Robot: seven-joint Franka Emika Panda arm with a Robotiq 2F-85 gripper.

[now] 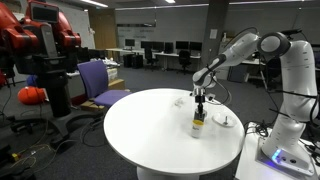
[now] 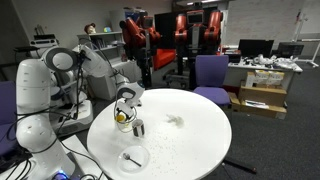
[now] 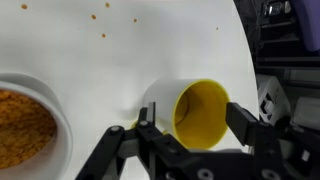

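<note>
A white mug with a yellow inside (image 3: 195, 112) fills the space between my gripper's (image 3: 192, 122) fingers in the wrist view. Its mouth faces toward the lower right, and no contents are clear inside. The left finger overlaps the mug's side, while the right one stands by its rim; firm contact cannot be made out. Yellow from the mug (image 1: 198, 122) shows just below the gripper (image 1: 200, 110) in exterior view 1. At the wrist view's left edge is a white bowl (image 3: 58, 112) holding orange grains.
Several orange crumbs (image 3: 104, 36) dot the white table (image 1: 150, 120). A dark grey cup (image 2: 139, 129) stands near the gripper, and a white plate (image 2: 110, 160) lies closer to the robot's side. Much of the tabletop is bare.
</note>
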